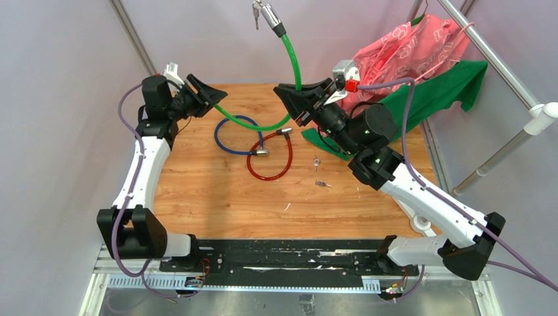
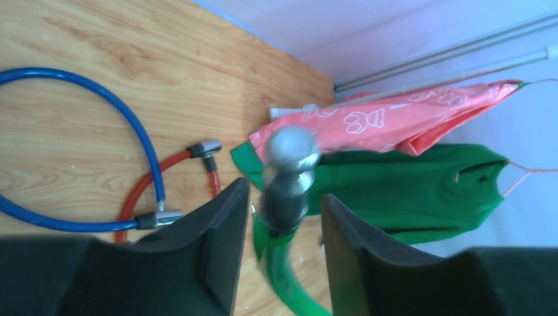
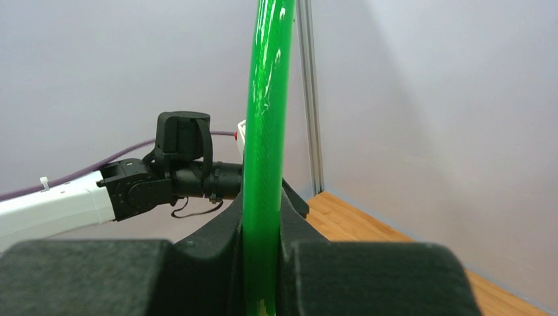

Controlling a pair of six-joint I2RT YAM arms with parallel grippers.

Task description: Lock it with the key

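My right gripper point(image 1: 297, 100) is shut on the green cable lock point(image 3: 264, 125), whose cable rises to a silver lock head point(image 1: 270, 16) with keys point(image 1: 256, 14) hanging from it at the top of the top view. The cable curves down and left to my left gripper point(image 1: 209, 99). In the left wrist view the cable's blurred metal end point(image 2: 286, 184) lies between the spread fingers of my left gripper, which is open around it; contact cannot be made out.
A blue cable lock point(image 1: 224, 146) and a red cable lock point(image 1: 281, 172) lie on the wooden table point(image 1: 197, 197), with loose keys point(image 1: 322, 184) to their right. Pink and green cloths point(image 1: 395, 59) hang from a rack at the back right. The table's front part is clear.
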